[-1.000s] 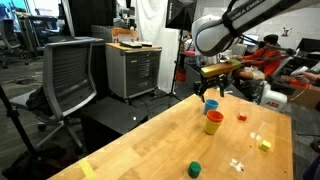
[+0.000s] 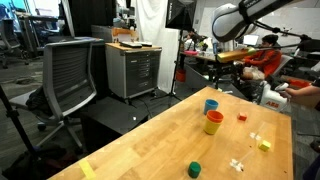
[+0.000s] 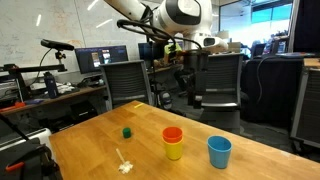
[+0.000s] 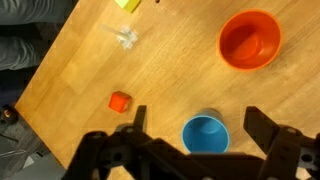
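My gripper is open, its fingers wide apart and nothing between them. It hangs above the table, over the blue cup (image 4: 206, 134), which stands upright and looks empty from above; the cup's near side is partly past the fingertips' line. Beside it stands a red cup (image 4: 250, 40), and in exterior view 2 a yellow cup (image 3: 174, 149) shows beneath its red rim (image 3: 173, 133), as if nested. The blue cup (image 3: 219, 152) stands clear to the right there. A small red block (image 4: 120, 102) lies to the left in the wrist view.
A yellow block (image 2: 265, 145) and a small whitish piece (image 2: 236, 164) lie towards the table's right side. A dark green object (image 2: 194, 170) sits near the front. Much of the wooden table (image 2: 140, 150) is bare. A chair (image 2: 62, 85) stands beyond the table's left edge.
A second ago the gripper was lower, close to the blue cup; it has since risen away from it. The cups and blocks stand where they were.
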